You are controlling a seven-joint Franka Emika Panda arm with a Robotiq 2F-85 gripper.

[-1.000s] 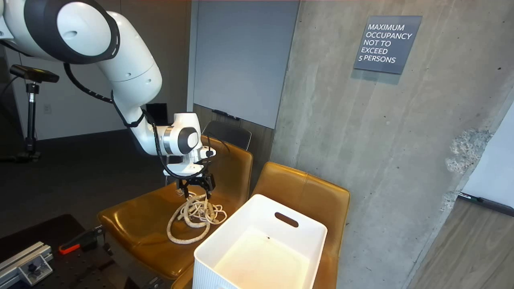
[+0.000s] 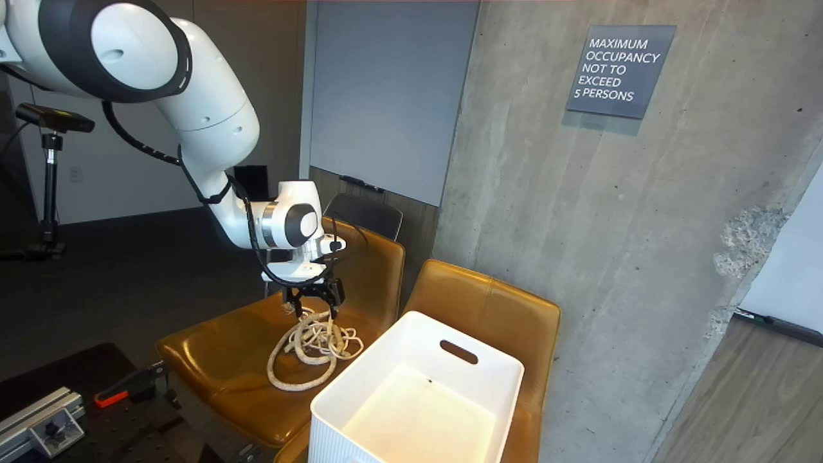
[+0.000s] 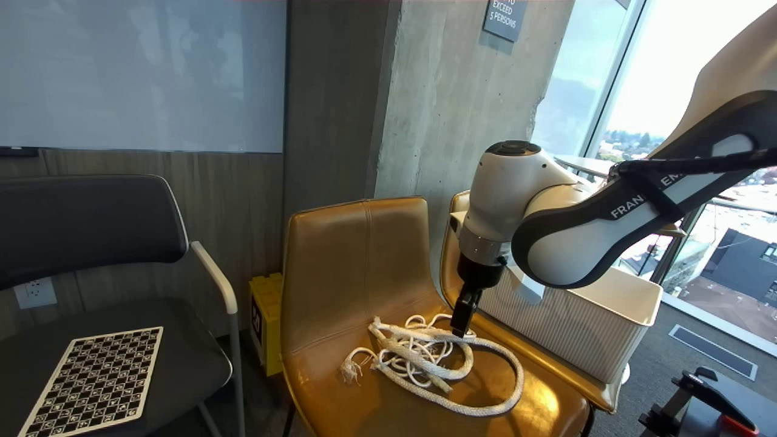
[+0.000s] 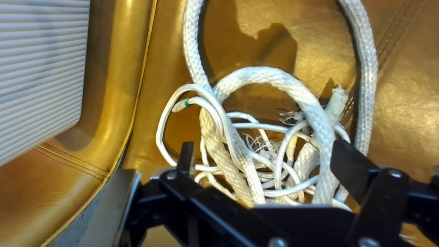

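Observation:
A tangle of white rope, thick and thin strands together (image 2: 320, 339), lies on the seat of a brown leather chair (image 2: 224, 347). One thick loop of the rope (image 3: 481, 410) reaches toward the seat's front. Pointing down at the pile, my gripper (image 2: 314, 308) is open, its fingers far apart. In the wrist view the gripper has one black finger on each side of the tangle, with strands of rope (image 4: 280, 177) showing loosely in the gap. Whether the fingertips touch any strand, I cannot tell.
An empty white bin (image 2: 420, 401) with ribbed sides stands on the neighbouring brown chair (image 2: 486, 301), close beside the rope. A black chair (image 3: 116, 320) carries a patterned board (image 3: 98, 379). The seat's front part is bare.

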